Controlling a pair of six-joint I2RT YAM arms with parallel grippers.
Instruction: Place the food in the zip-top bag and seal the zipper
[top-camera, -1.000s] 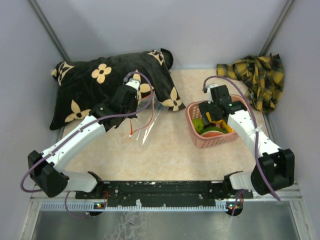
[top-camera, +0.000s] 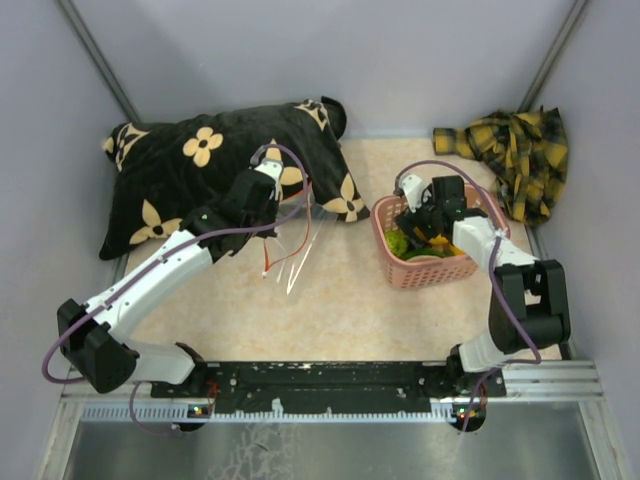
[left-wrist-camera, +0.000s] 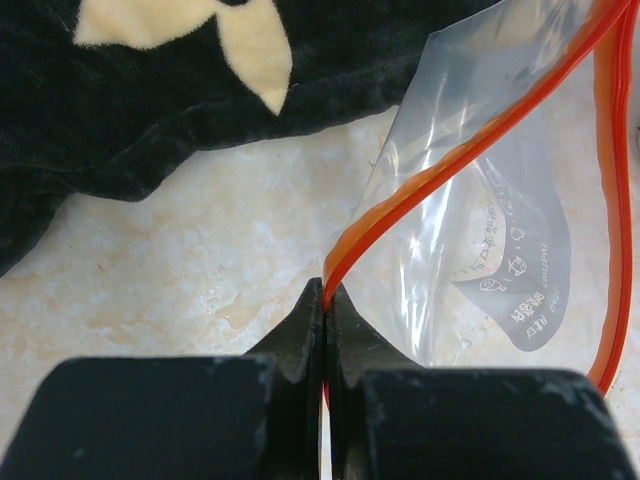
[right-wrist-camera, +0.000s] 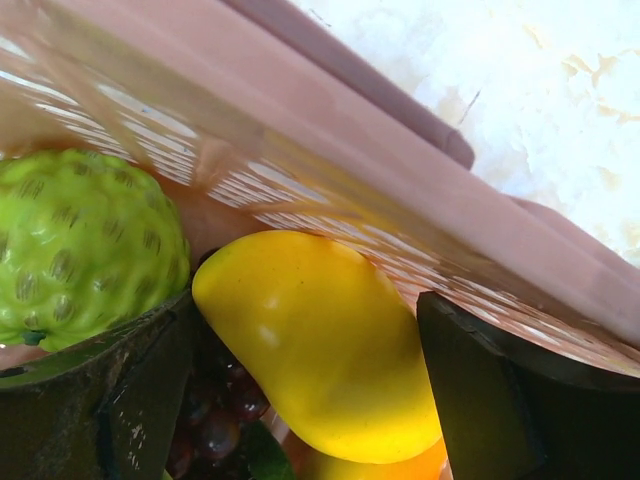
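The clear zip top bag (left-wrist-camera: 470, 230) hangs open-mouthed from my left gripper, which is shut on its orange zipper edge (left-wrist-camera: 440, 172); in the top view the bag (top-camera: 300, 240) stands out over the table. My right gripper is inside the pink basket (top-camera: 425, 274), its fingers part open on either side of a yellow mango (right-wrist-camera: 320, 345). The right finger (right-wrist-camera: 480, 370) lies against or very near the fruit's side; whether both touch it I cannot tell. A green bumpy fruit (right-wrist-camera: 85, 245) and dark grapes (right-wrist-camera: 215, 415) lie beside the mango.
Close along the mango runs the basket's wall (right-wrist-camera: 330, 130). A black flowered cushion (top-camera: 200, 170) fills the back left, behind the bag. The yellow plaid cloth (top-camera: 515, 160) lies back right. Table between bag and basket is clear.
My right arm has swung and its gripper has moved a little left and deeper over the basket. The left arm stays put; the bag sways slightly.
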